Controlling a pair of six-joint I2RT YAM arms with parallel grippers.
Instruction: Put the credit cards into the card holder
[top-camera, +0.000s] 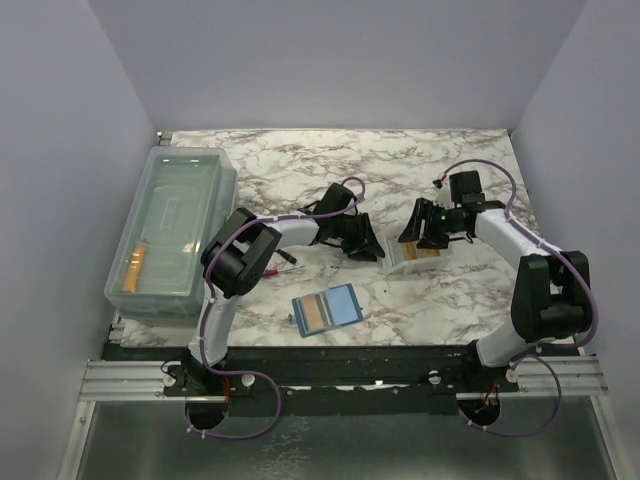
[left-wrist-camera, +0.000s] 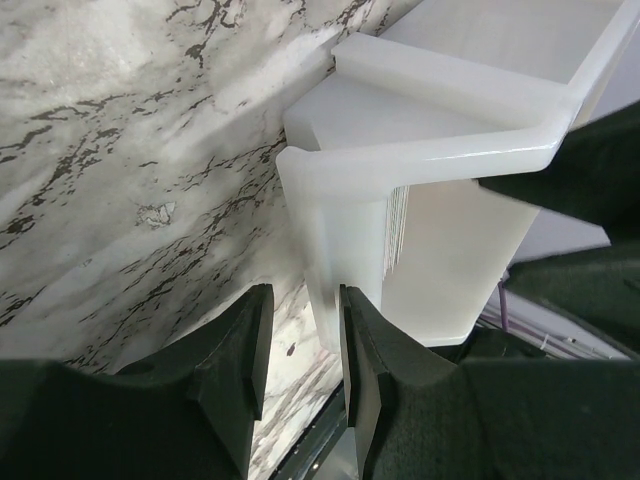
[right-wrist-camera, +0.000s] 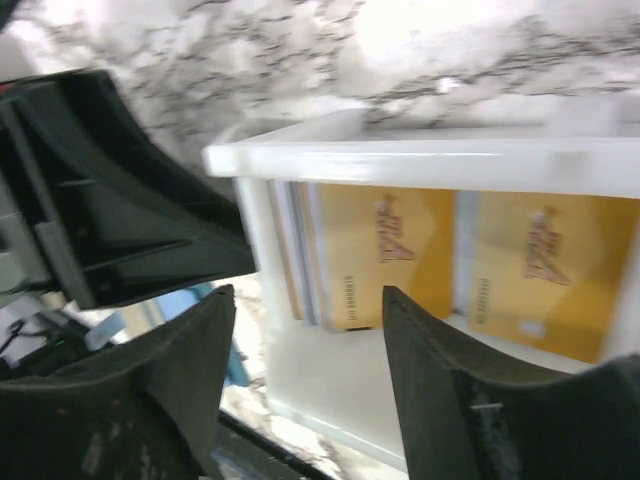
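The white card holder (top-camera: 400, 262) lies on the marble table right of centre, with gold cards (right-wrist-camera: 390, 255) standing in it beside some thinner card edges. My left gripper is at the holder's near end, fingers slightly apart, with the holder's white corner just beyond the tips. My right gripper is over the holder, fingers apart in front of the gold cards, nothing visible between them but the cards and holder behind. In the right wrist view, black gripper parts reach in from the left beside the holder.
A blue and tan case (top-camera: 340, 305) lies at front centre. A clear green-lidded box (top-camera: 175, 220) stands at the left. Small tools (top-camera: 280, 271) lie by the left arm. The back of the table is clear.
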